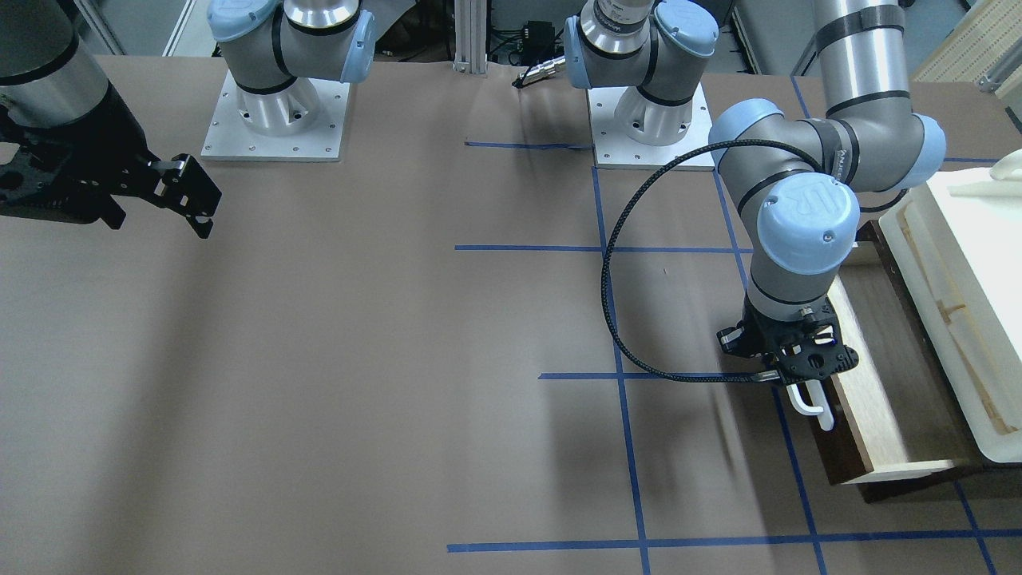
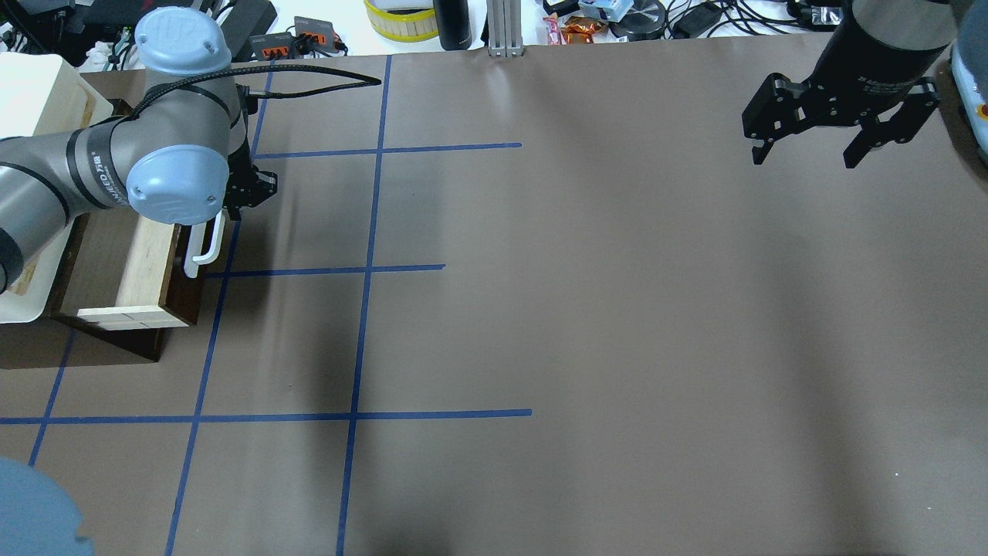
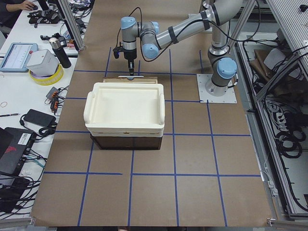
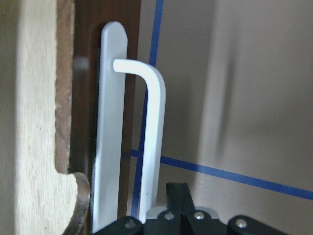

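Observation:
A wooden drawer box point(image 1: 886, 402) with a white U-shaped handle point(image 1: 805, 407) on its dark front stands at the right in the front view, a white lidded bin point(image 1: 987, 287) on it. My gripper is down at the handle, near one end of it; in the left wrist view the handle point(image 4: 154, 112) runs up from the black fingers along a white strip point(image 4: 110, 122). Whether the fingers are shut on the handle is hidden.
A second arm's gripper point(image 2: 806, 120) hangs over the far side of the table, well apart. The middle of the table point(image 1: 402, 335) is clear. Other arm bases stand along the back edge.

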